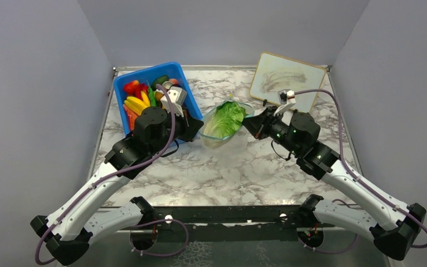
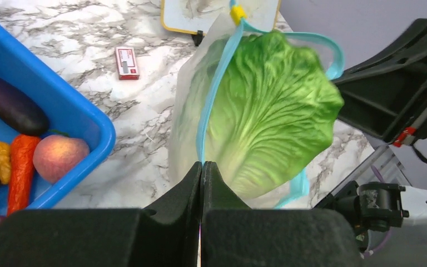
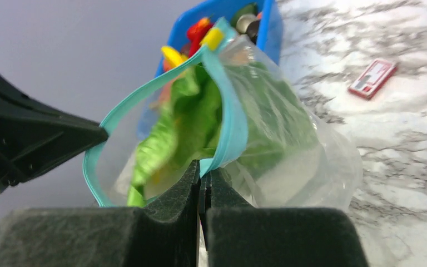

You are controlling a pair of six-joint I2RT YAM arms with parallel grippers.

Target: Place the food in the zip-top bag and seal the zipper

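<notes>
A clear zip bag (image 1: 211, 139) with teal zipper edges hangs between both grippers, a green lettuce leaf (image 1: 228, 117) inside its mouth, also filling much of the left wrist view (image 2: 267, 105). My left gripper (image 1: 199, 125) is shut on the bag's left rim; in its wrist view the teal strip (image 2: 205, 122) runs into the fingertips (image 2: 202, 166). My right gripper (image 1: 247, 123) is shut on the opposite rim, where the teal edge (image 3: 228, 122) meets its fingertips (image 3: 200, 177). A yellow slider (image 2: 238, 14) sits at the zipper's end.
A blue bin (image 1: 154, 72) of produce, including a peach (image 2: 60, 156), stands at the back left. A white board (image 1: 287, 80) lies back right. A small red-and-white box (image 2: 127, 62) lies on the marble table behind the bag. The front of the table is clear.
</notes>
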